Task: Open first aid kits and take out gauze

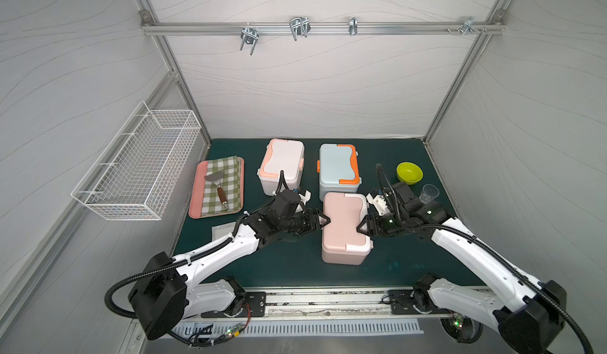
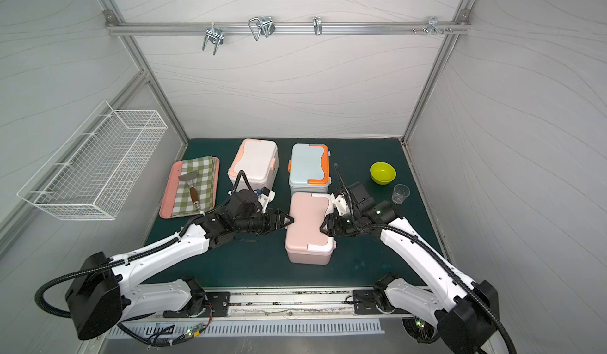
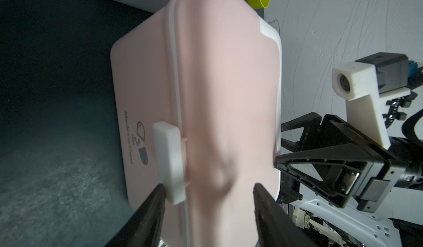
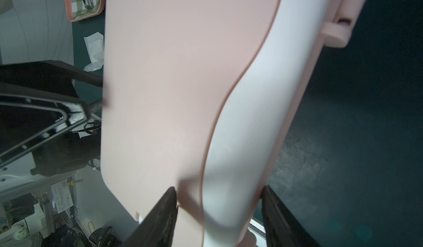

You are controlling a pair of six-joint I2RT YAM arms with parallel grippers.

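Note:
A pink first aid kit (image 1: 343,218) with a closed lid stands at the front middle of the table. My left gripper is at its left edge, fingers apart, with one fingertip close against the white latch (image 3: 168,161). Whether they touch is unclear. On the opposite edge, my right gripper has parted fingers on both sides of the lid's white strip (image 4: 246,128). A white-and-pink kit (image 1: 285,155) and a light blue kit (image 1: 336,161) with orange trim stand behind, also closed. No gauze can be seen inside any kit.
On the left lie a pink tray (image 1: 196,196) with a checked cloth and spatula, and a white packet (image 4: 94,48). A green bowl (image 1: 409,172) and clear cup (image 1: 429,193) stand at right. The table's front is clear on either side of the pink kit.

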